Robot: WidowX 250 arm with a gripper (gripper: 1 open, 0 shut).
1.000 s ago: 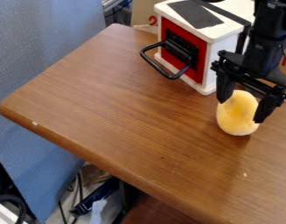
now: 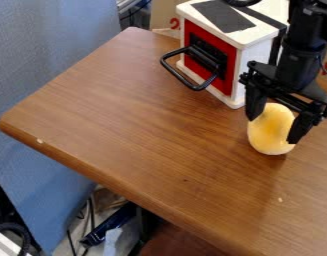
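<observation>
A pale yellow, rounded object (image 2: 270, 135) rests upright on the wooden table at the right, with a shadow below it. My black gripper (image 2: 277, 108) comes down from the upper right, its fingers on either side of the object's top. Whether they grip it or only surround it I cannot tell.
A white and red box (image 2: 233, 33) with a black loop handle (image 2: 177, 73) stands at the back, just left of the arm. The wooden table (image 2: 112, 120) is clear across its left and middle. Its left edge borders a blue panel (image 2: 46, 70), with cables on the floor below.
The arm and gripper have shifted very slightly since about a second ago; the yellow object is in about the same place.
</observation>
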